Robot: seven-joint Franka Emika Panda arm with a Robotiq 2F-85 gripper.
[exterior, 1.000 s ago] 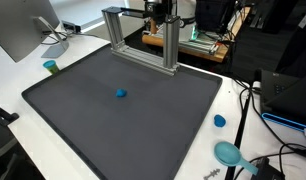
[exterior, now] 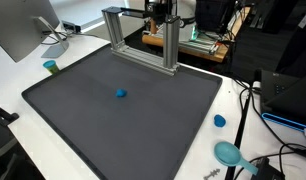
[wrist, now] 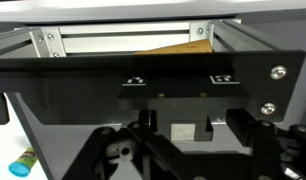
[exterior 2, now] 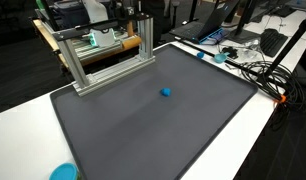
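In the wrist view, my gripper reaches to a black drawer front [wrist: 83, 85] with its dark fingers apart. A black handle-like ledge [wrist: 183, 100] juts from that front between the fingertips; whether they touch it cannot be made out. Behind the front, the drawer's tray shows a brown wooden-looking piece [wrist: 191, 47]. The drawer belongs to a metal frame [exterior: 163, 58] at the far side of the table. In one exterior view, a small blue object [exterior: 120, 93] lies alone on the grey table mat; the other exterior view shows this blue object [exterior 2: 165, 92] too.
A green and blue can [exterior: 51, 67] stands off the mat's far left corner. Beyond its right edge lie a blue piece [exterior: 219, 121] and a turquoise ladle-like item [exterior: 233, 155]. Most of the grey mat [exterior: 123, 130] is clear.
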